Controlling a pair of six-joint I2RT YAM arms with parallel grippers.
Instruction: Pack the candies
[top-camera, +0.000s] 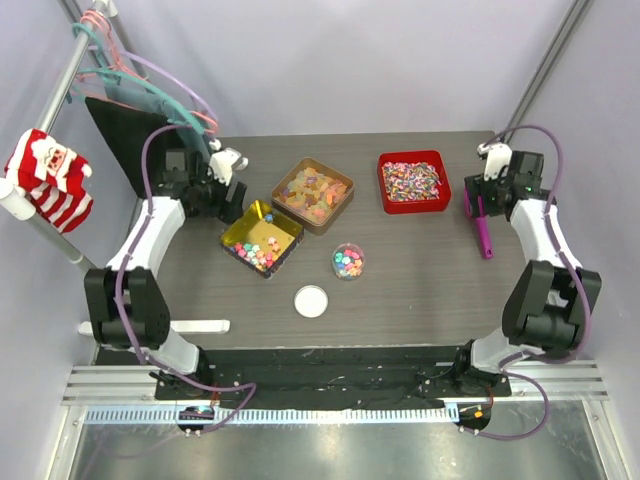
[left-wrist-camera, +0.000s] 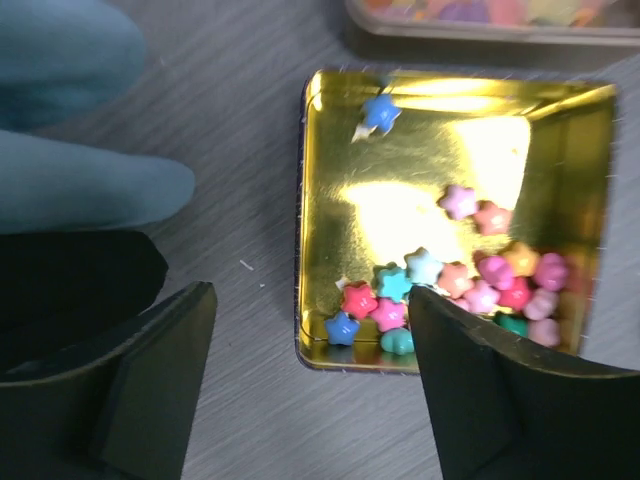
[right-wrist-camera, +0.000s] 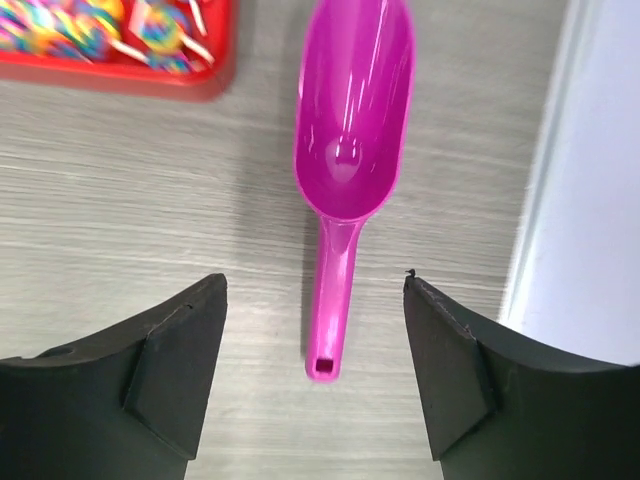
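Star-shaped candies lie in the gold tray (left-wrist-camera: 340, 240), most of them bunched at one end, with a blue star (left-wrist-camera: 381, 113) apart from them. Above that tray's left side, my left gripper (top-camera: 234, 203) has its fingers spread and nothing between them. A clear round jar (top-camera: 349, 262) in the middle of the table holds several colored candies. Its likely lid, a white disc (top-camera: 311, 301), lies in front. The magenta scoop (right-wrist-camera: 345, 160) rests on the wood at the right. My right gripper is open over its handle, fingers apart on both sides, not touching it.
A brown box of gummies (top-camera: 343, 202) stands behind the jar, and a red tray of wrapped candies (top-camera: 417, 206) is at the back right. Hangers (top-camera: 150, 88) and a stocking (top-camera: 55, 180) hang at the left. The front right table is clear.
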